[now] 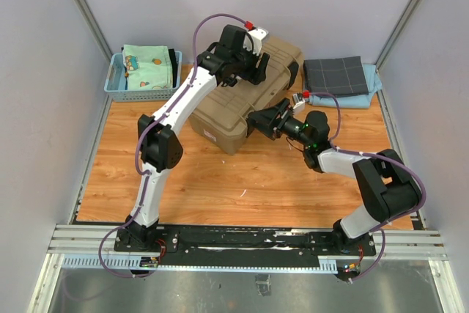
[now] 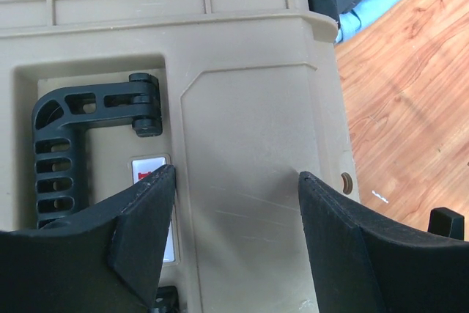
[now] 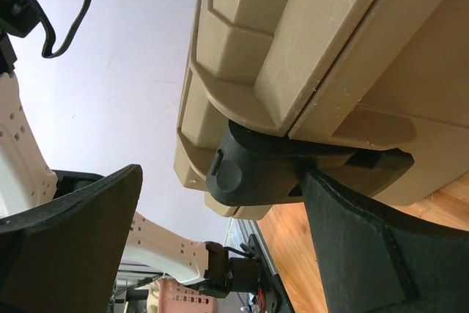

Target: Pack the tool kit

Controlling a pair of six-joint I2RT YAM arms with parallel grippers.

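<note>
A closed tan tool case (image 1: pixel 220 122) stands angled in the middle of the table. My left gripper (image 1: pixel 253 64) is over its lid, fingers apart and pressed close to the top; the left wrist view shows a folded black handle (image 2: pixel 62 159) in a recess beside a flat panel. My right gripper (image 1: pixel 271 119) is at the case's right side, open, one finger against a black latch (image 3: pixel 256 170) under the lid's rim.
A blue basket (image 1: pixel 117 78) with a folded green cloth stands at the back left. Dark and light blue folded cloths (image 1: pixel 333 78) lie at the back right. The front of the table is clear.
</note>
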